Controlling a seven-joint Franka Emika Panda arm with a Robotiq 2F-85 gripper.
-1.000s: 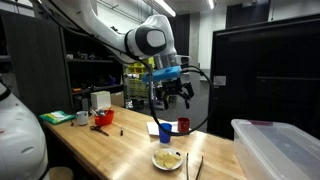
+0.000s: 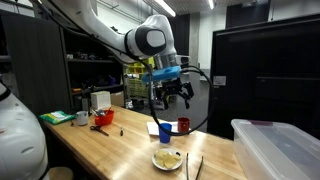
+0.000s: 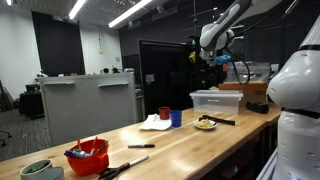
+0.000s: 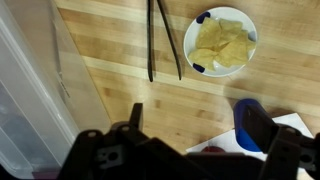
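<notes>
My gripper hangs high above the wooden table, its fingers open and nothing between them. In exterior view 1 it points down at the end of the raised arm. Below, in the wrist view, a white bowl of yellow chips lies toward the top right. A blue cup stands near the right finger, beside a white sheet. The red cup stands behind the blue one in exterior view 1; the gripper mostly hides it in the wrist view.
Two thin dark utensils lie beside the bowl. A large translucent bin occupies one table side. Toward the opposite end are a red container with tools and a pale bowl. Bare wood lies between.
</notes>
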